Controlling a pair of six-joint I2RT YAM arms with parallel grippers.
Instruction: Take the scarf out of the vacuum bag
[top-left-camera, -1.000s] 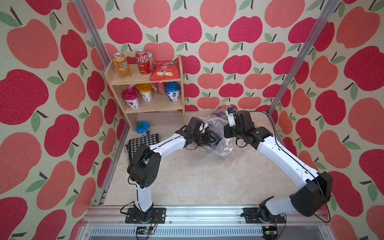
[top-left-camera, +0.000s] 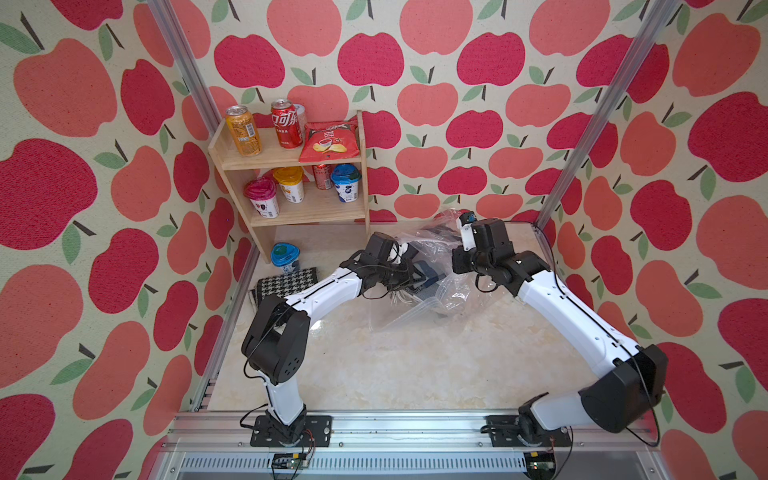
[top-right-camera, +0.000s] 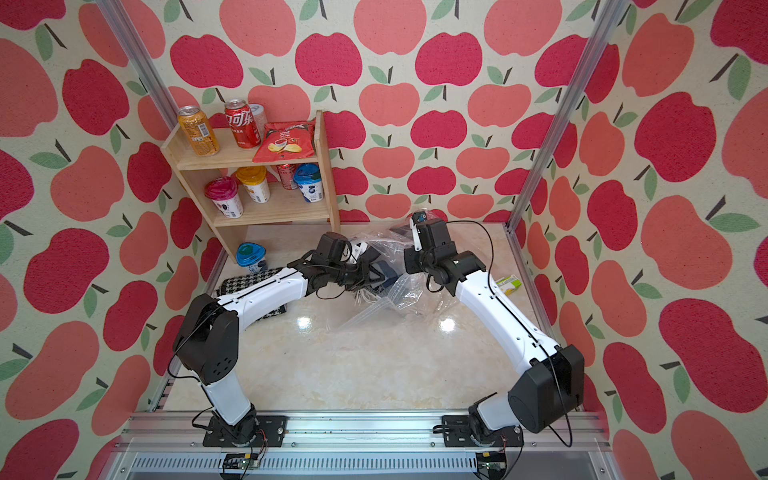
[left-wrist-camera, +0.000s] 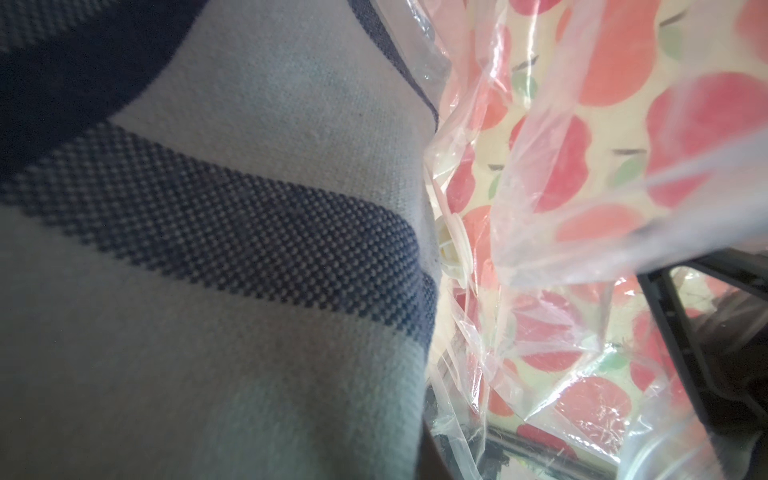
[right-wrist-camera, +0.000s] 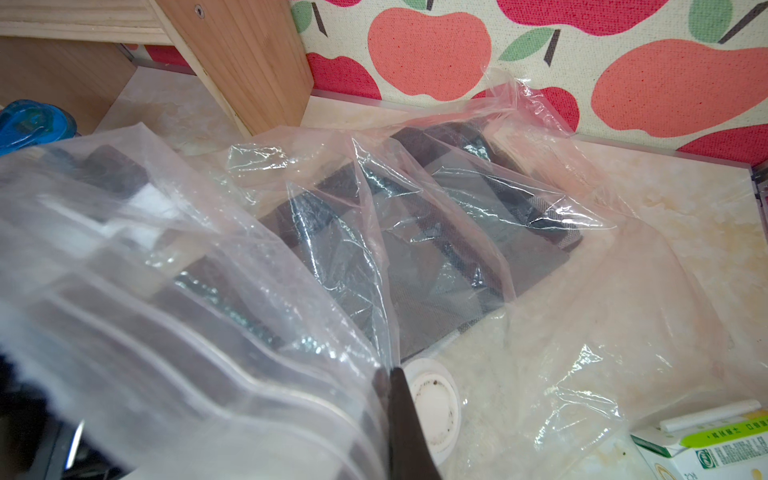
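Observation:
The grey scarf with dark blue bands (left-wrist-camera: 304, 240) fills the left half of the left wrist view, very close to the camera. Much of it lies inside the clear plastic vacuum bag (right-wrist-camera: 560, 320), under its wrinkled film. White fringe (top-left-camera: 402, 297) shows by the left gripper (top-left-camera: 419, 278), which is at the bag's left part against the scarf. Cloth hides that gripper's fingertips, so whether they are open or closed on it does not show. My right gripper is shut on the bag's ridged, transparent edge, lifting it over the scarf.
A wooden shelf (top-left-camera: 292, 212) with cans and cups stands back left. Below it are a blue-lidded cup (top-left-camera: 285, 256) and a houndstooth cloth (top-left-camera: 288, 281). A green-white box (right-wrist-camera: 708, 440) lies right of the bag. The table front is clear.
Over the last second my left gripper has drawn a little to the left, and fringe now shows beneath it. The right gripper has shifted slightly right, the bag's edge still raised.

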